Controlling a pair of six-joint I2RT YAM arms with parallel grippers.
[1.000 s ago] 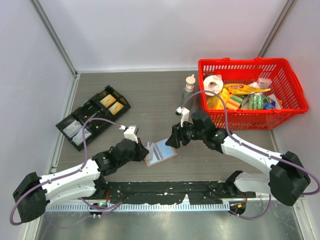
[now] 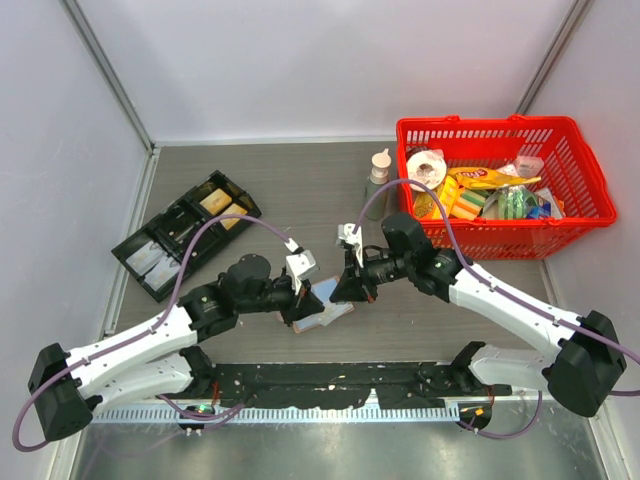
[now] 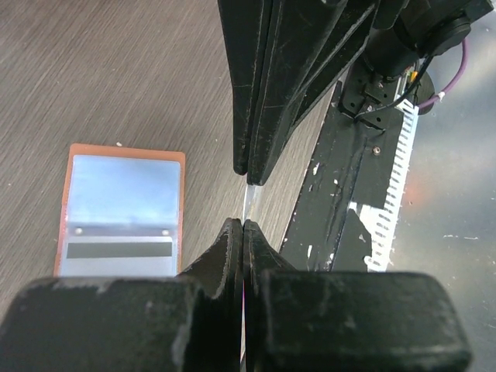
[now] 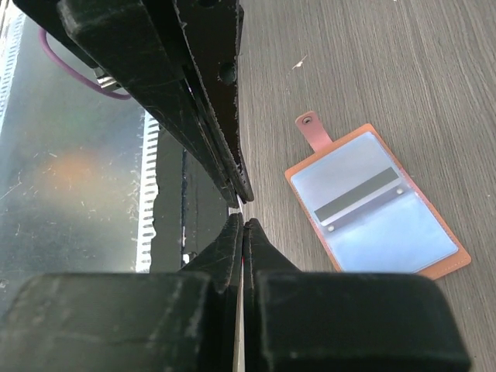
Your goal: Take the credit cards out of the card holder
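Observation:
The card holder [image 4: 380, 225] lies flat on the table, pale inside with a tan edge, a grey band and a pink snap tab. Part of it also shows at the lower left of the left wrist view [image 3: 124, 190], and both arms partly cover it in the top view. Above it my left gripper and right gripper meet tip to tip, both shut. A thin whitish card [image 3: 249, 201], seen edge-on, spans the small gap between their fingertips. From above, a pale piece of that card [image 2: 327, 317] shows between the grippers.
A black compartment tray [image 2: 187, 235] stands at the left. At the back right is a red basket [image 2: 500, 238] full of packets, with a bottle [image 2: 377, 185] beside it. Bare table lies behind and to the right of the arms.
My left gripper has moved right over the card holder, bringing the pale card with it. The right gripper has come in slightly leftward, and their tips now meet.

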